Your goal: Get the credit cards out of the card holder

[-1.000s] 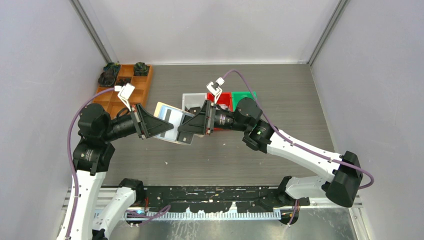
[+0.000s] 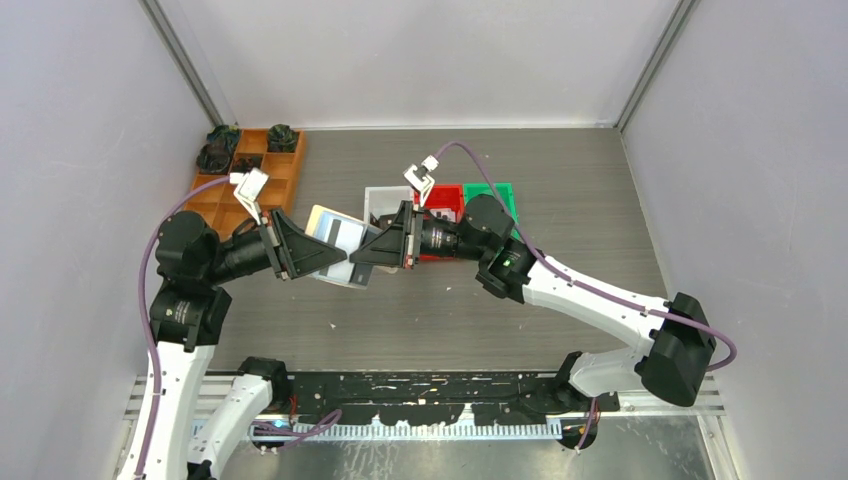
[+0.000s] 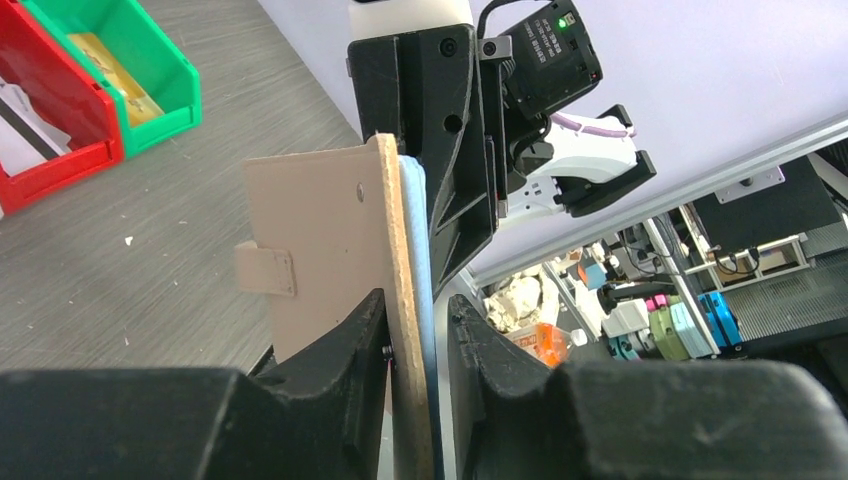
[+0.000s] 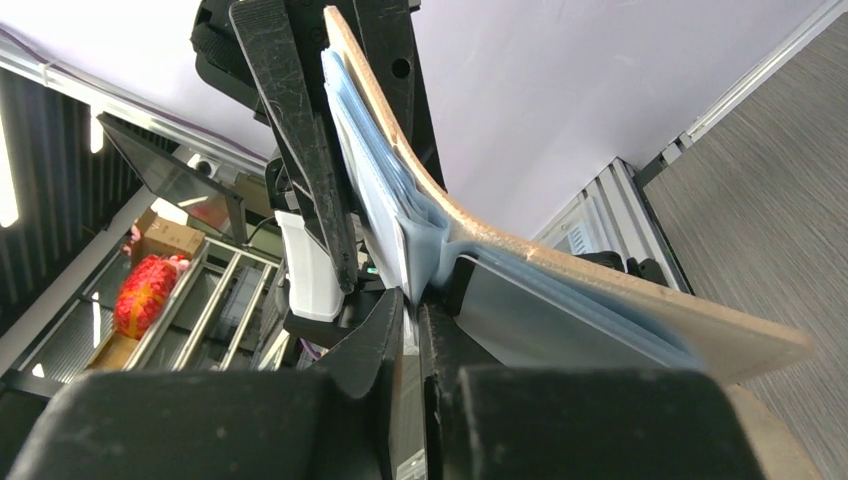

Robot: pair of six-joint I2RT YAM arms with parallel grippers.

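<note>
The card holder [image 2: 338, 228] is held up between the arms. It has a tan cover and clear bluish sleeves, with pale and dark areas showing. My left gripper [image 2: 345, 254] is shut on the holder's left part; in the left wrist view the cover and sleeves [image 3: 415, 230] stand between its fingers. From the other side comes my right gripper [image 2: 353, 258]. In the right wrist view its fingertips [image 4: 393, 305] are close together around the edge of a sleeve [image 4: 425, 240], with only a narrow gap. Whether they grip it is unclear, and no single card can be made out.
Behind the arms stand a white bin [image 2: 390, 192], a red bin [image 2: 457, 190] and a green bin [image 2: 502, 190], the red one holding white items. A wooden compartment tray [image 2: 290, 170] with dark items is at back left. The front of the table is bare.
My right gripper has shifted slightly left, farther over the holder. The left gripper and the holder have hardly moved.
</note>
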